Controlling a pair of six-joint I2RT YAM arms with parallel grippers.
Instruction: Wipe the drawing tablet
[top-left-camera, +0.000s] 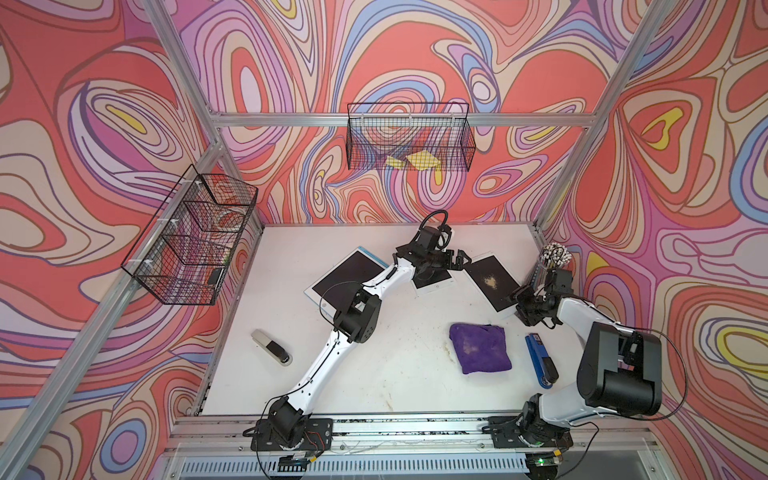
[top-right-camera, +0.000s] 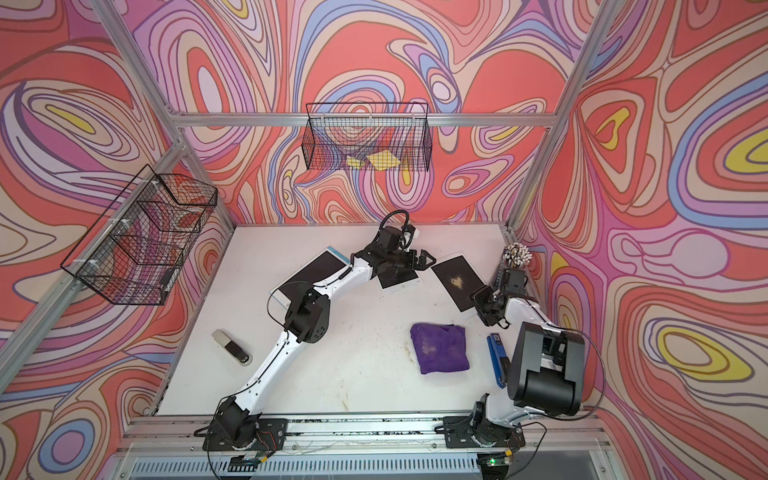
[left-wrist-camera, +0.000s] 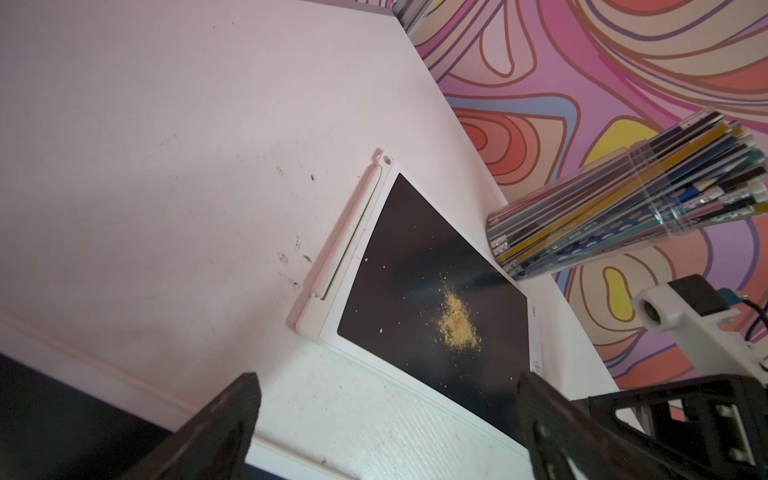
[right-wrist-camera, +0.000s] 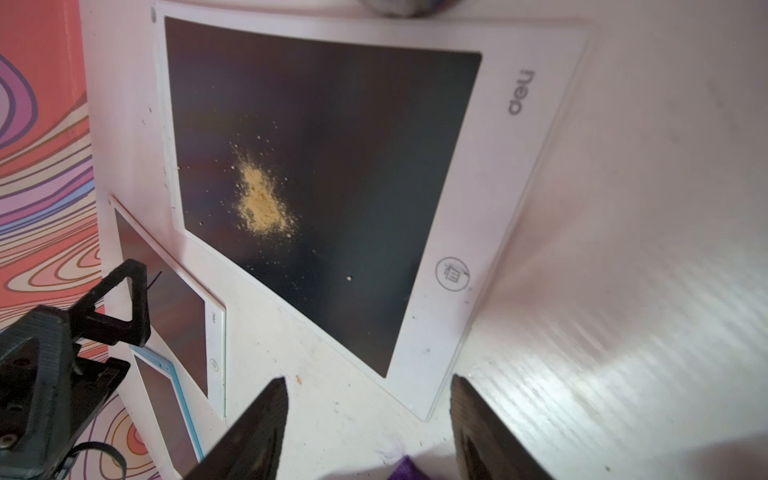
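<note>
A drawing tablet (top-left-camera: 496, 281) lies at the right of the table, a pile of yellow powder on its dark screen; it fills much of the right wrist view (right-wrist-camera: 320, 160). My left gripper (top-left-camera: 457, 260) is open above the tablets' left side, with that tablet (left-wrist-camera: 424, 312) ahead of it. My right gripper (top-left-camera: 528, 312) hangs near the tablet's front-right corner, its fingers apart with nothing seen between them. A crumpled purple cloth (top-left-camera: 480, 348) lies in front of the tablet.
Other tablets (top-left-camera: 340, 276) lie under my left arm. A cup of pens (left-wrist-camera: 624, 192) stands at the tablet's far right. A blue object (top-left-camera: 541, 360) lies beside the cloth, a grey one (top-left-camera: 269, 344) at the left. The front centre is clear.
</note>
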